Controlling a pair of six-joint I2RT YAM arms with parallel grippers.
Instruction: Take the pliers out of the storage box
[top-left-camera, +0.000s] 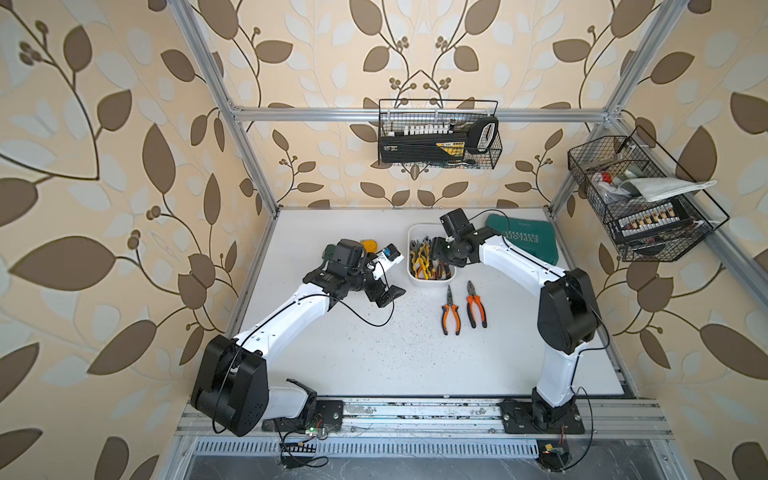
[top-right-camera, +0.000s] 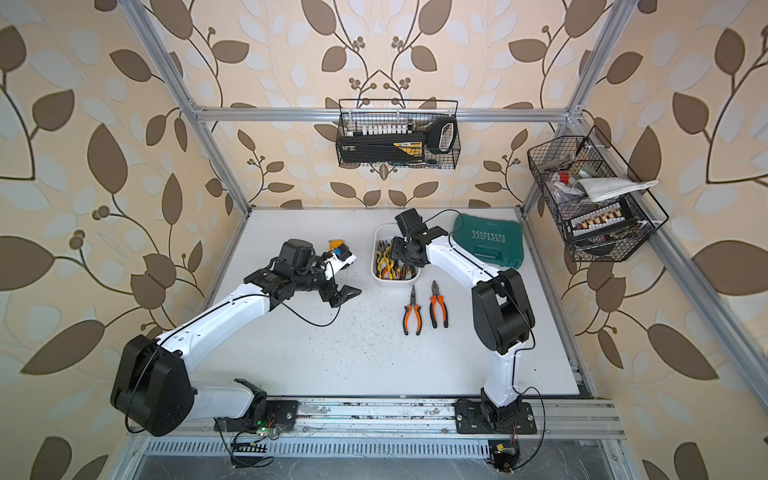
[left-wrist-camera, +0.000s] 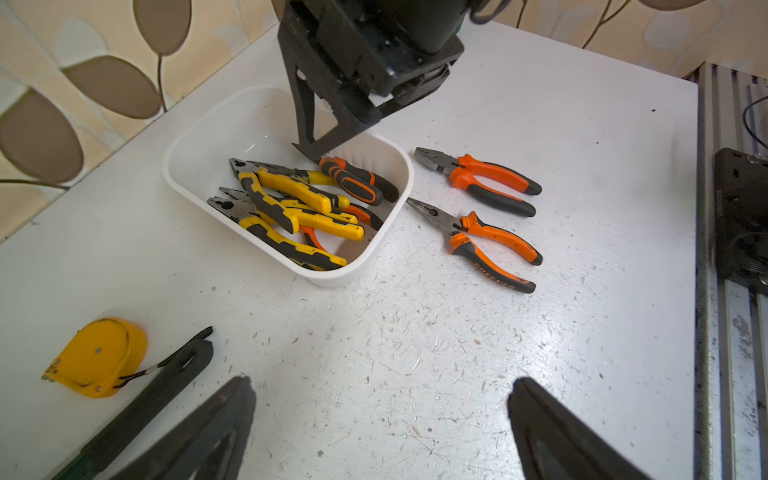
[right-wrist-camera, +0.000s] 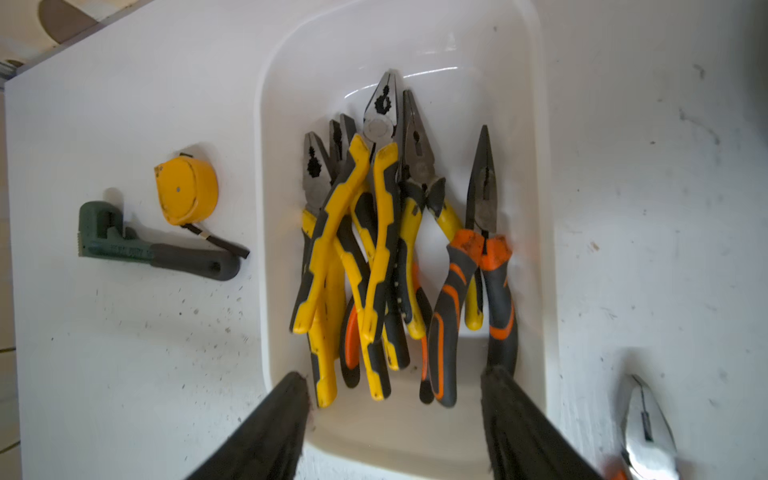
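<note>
Inside the white storage box (right-wrist-camera: 268, 240) lie several pliers: a jumble of yellow-and-black pliers (right-wrist-camera: 324, 248) on the left, and orange-and-black pliers (right-wrist-camera: 484, 252) with long jaws on the right side. My right gripper is open above the box's near end, its fingers apart and empty. On the table in front of the box lie two orange-handled pliers, the long-nosed pliers (top-left-camera: 450, 312) and the wider pliers (top-left-camera: 477, 305). To the left of the box my left gripper hangs open over bare table, nothing between its fingers.
A yellow tape measure (right-wrist-camera: 186, 190) and a dark green tool (right-wrist-camera: 152, 252) lie left of the box. At the back right sits a green case (top-left-camera: 524, 238), next to the right arm. The front of the table is otherwise clear.
</note>
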